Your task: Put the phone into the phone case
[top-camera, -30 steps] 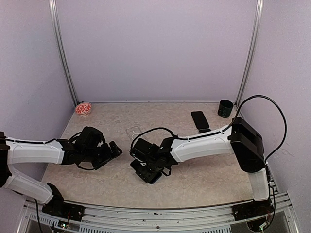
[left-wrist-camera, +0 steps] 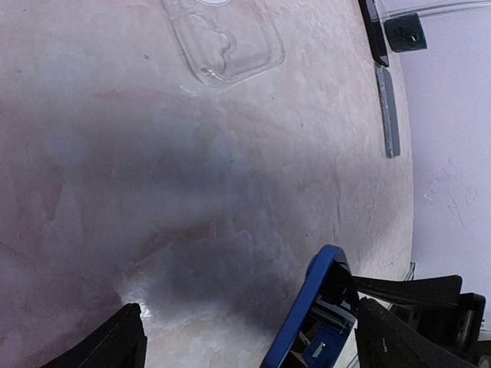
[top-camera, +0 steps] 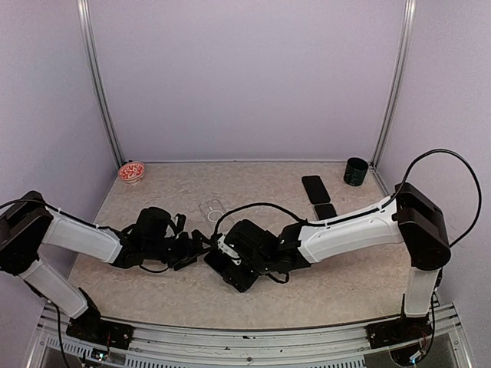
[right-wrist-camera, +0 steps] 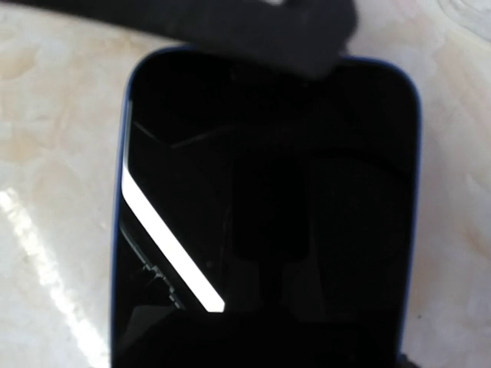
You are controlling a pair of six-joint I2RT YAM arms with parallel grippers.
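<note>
A dark phone with a blue rim fills much of the right wrist view, its glossy screen facing the camera. My right gripper is shut on it, one dark finger of my left gripper reaching across its top edge. In the left wrist view the phone's blue edge rises at lower right, beside one of my left fingers. My left gripper stands open, its fingers wide apart around bare table and part of the phone. Behind the grippers, the clear phone case lies flat on the table.
Two dark flat items, a longer one and a shorter one, lie at right. A dark green cup stands in the back right corner, a red-and-white bowl at back left. The back middle of the table is clear.
My left gripper has moved right, closing the gap to the right gripper and the phone. The right arm has shifted slightly to the right, with the phone still held low over the table.
</note>
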